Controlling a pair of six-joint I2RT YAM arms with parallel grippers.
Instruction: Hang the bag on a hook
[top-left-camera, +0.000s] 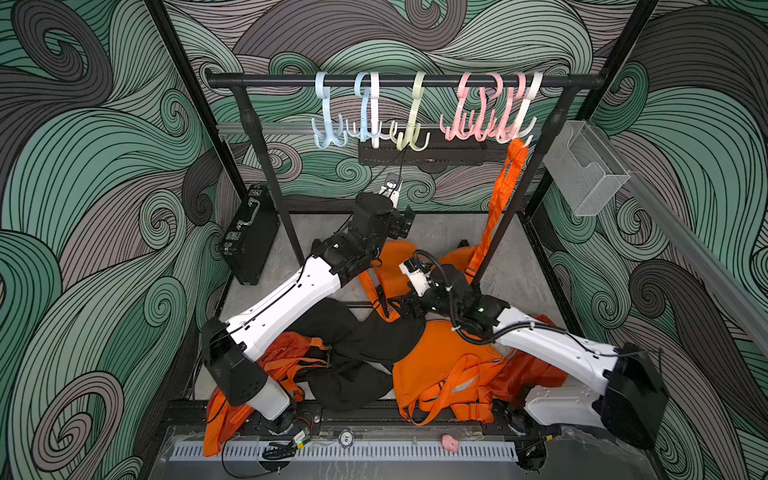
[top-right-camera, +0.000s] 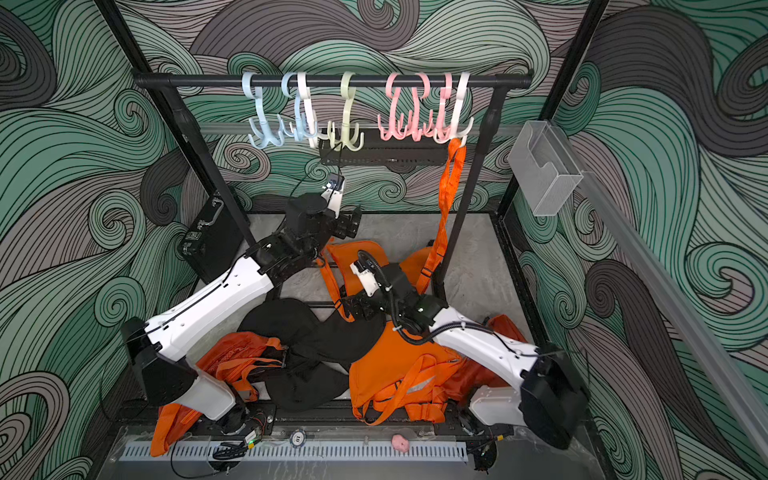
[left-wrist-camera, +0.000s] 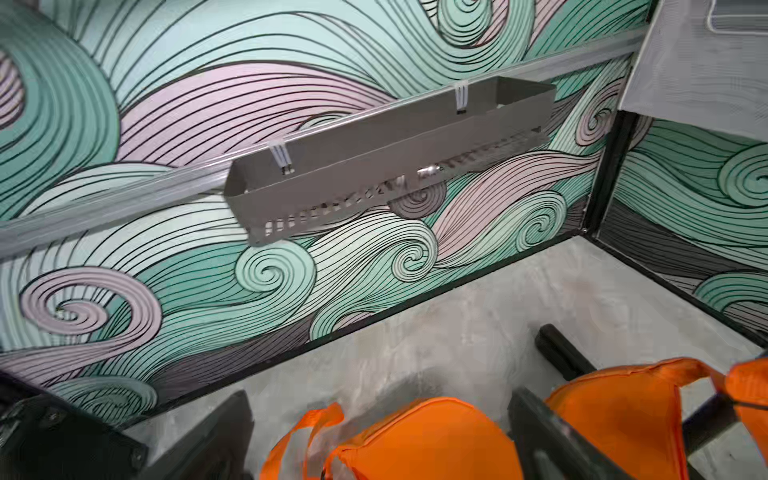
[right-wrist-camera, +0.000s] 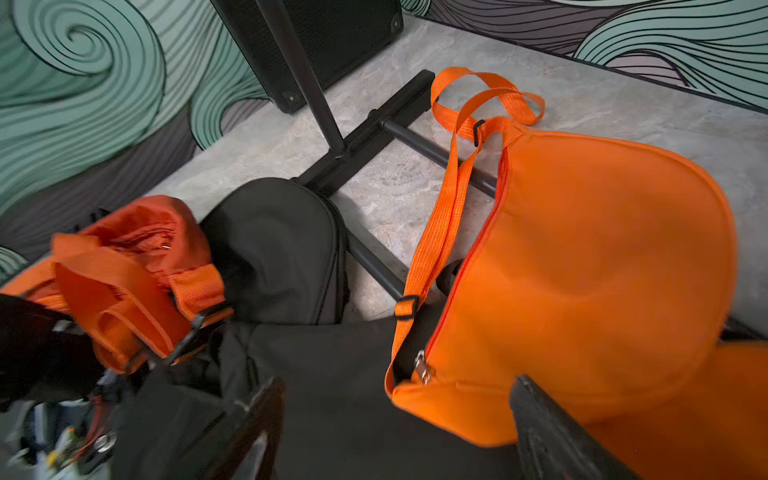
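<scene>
An orange bag lies over black bags on the floor, its loose strap looped beside it. My right gripper is low over this pile, fingers apart, nothing visibly between them. My left gripper is raised behind it, open and empty. An orange strap hangs from a white hook at the right end of the rail, its bag partly hidden behind my right arm. Pink, green, blue and white hooks hang along the rail.
More orange bags and black ones cover the front floor. A black case stands at the left, a grey holder is on the right wall. The rack's posts flank both arms.
</scene>
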